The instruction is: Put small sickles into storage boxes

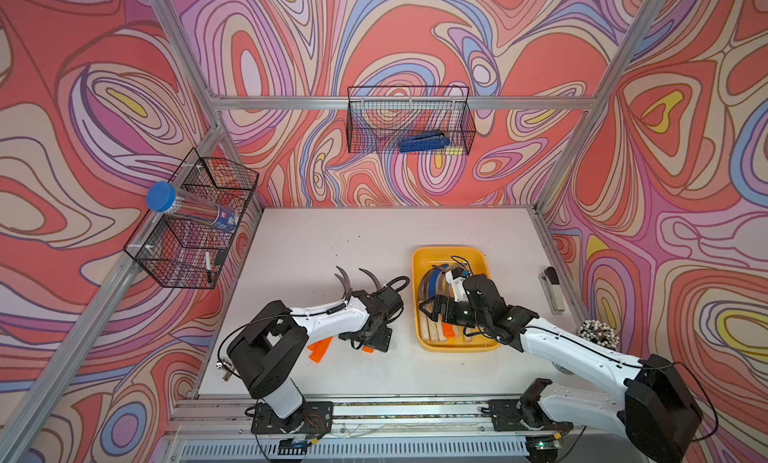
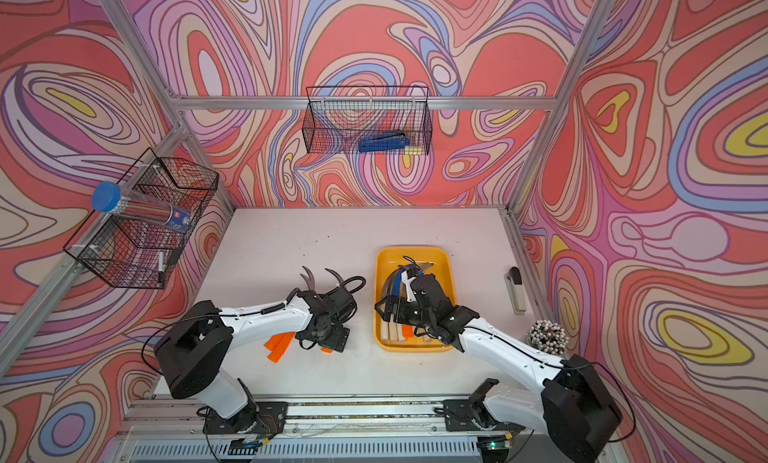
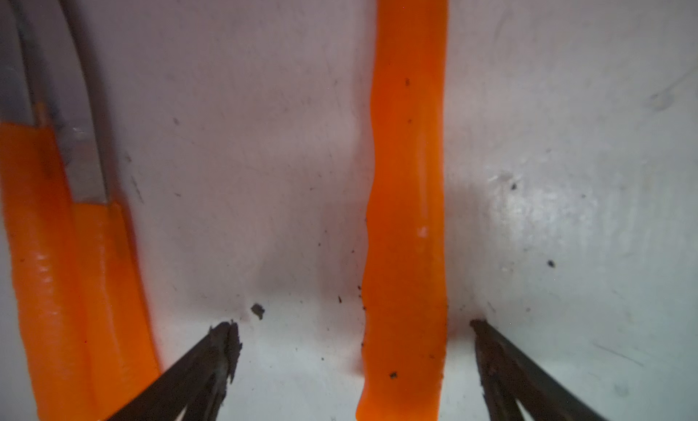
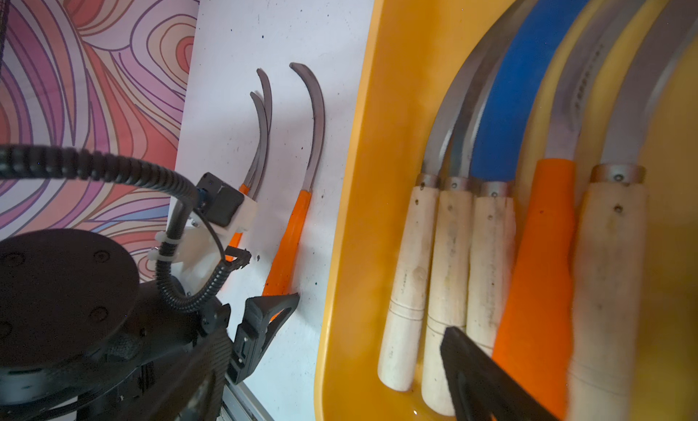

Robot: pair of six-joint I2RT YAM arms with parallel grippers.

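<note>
An orange-handled sickle [image 4: 291,239] lies on the table left of the yellow box [image 1: 416,303]. Over its handle [image 3: 407,224] my left gripper stands open, one finger on each side and neither touching it. Two more orange-handled sickles rest close together farther left, their handles [image 3: 65,290] at the left of the left wrist view. Inside the box, several sickles lie side by side, with wooden handles [image 4: 447,290], an orange handle [image 4: 541,275] and a blue sheath [image 4: 520,86]. Just above them hovers my right gripper, open and empty.
A black-and-white tool [image 1: 553,290] lies near the table's right edge, with a white beaded object [image 1: 598,333] in front of it. Wire baskets hang at left [image 1: 184,247] and back [image 1: 376,131]. The back strip of the table is clear.
</note>
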